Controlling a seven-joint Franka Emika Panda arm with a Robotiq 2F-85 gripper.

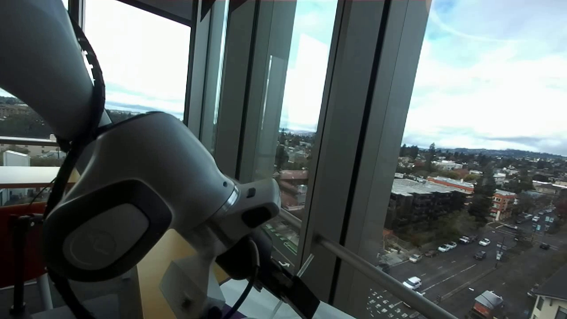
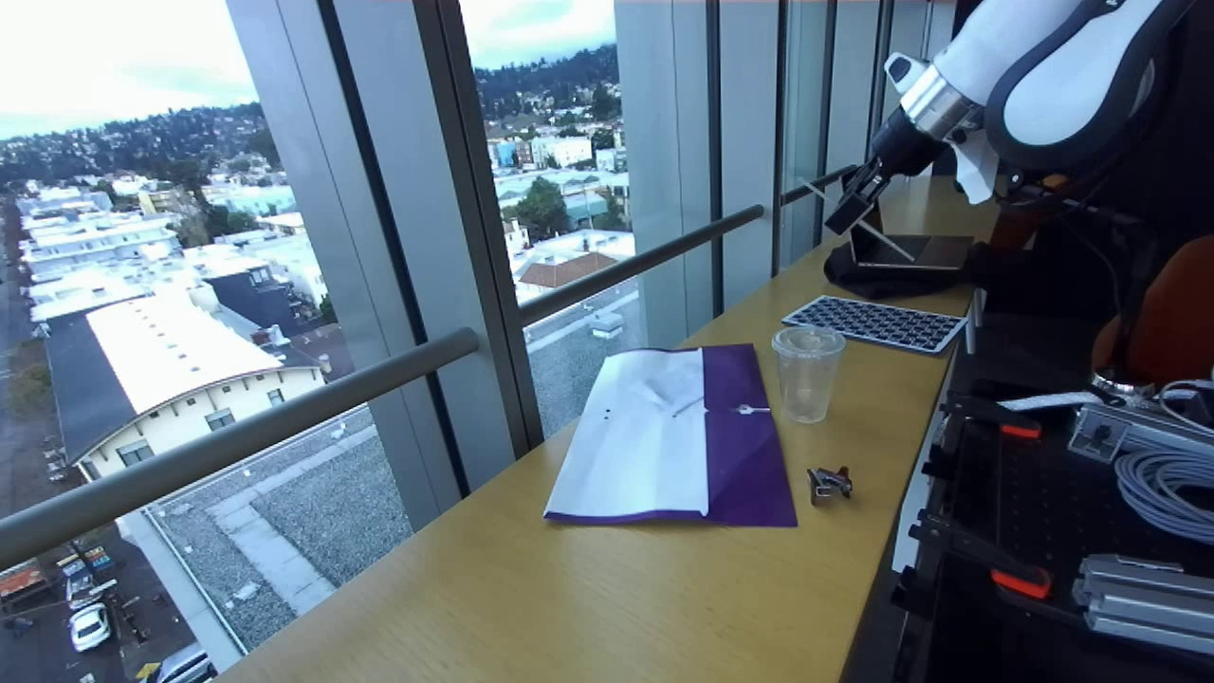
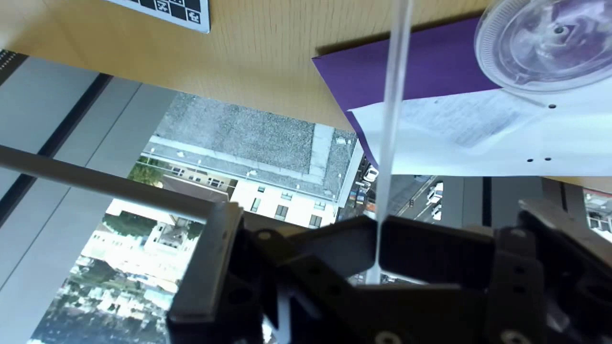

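Observation:
A thin clear straw (image 3: 394, 86) passes between the black fingers of my gripper, which is shut on it. In exterior view 2 the straw (image 2: 885, 241) slants across the gripper (image 2: 851, 214), sticking out on both sides, high over the table's far part. The clear plastic cup (image 2: 808, 376) stands upright with its lid on, beside a purple folder (image 2: 751, 455) with white paper (image 2: 637, 444). From the wrist, the round cup lid (image 3: 545, 46) shows at the upper right, apart from the straw.
A small metal clip-like object (image 2: 830, 484) lies near the table's right edge. Farther back are a black-and-white patterned board (image 2: 876, 323) and a laptop (image 2: 916, 252). A window rail (image 2: 649, 267) runs along the left. The near tabletop (image 2: 683, 603) is bare.

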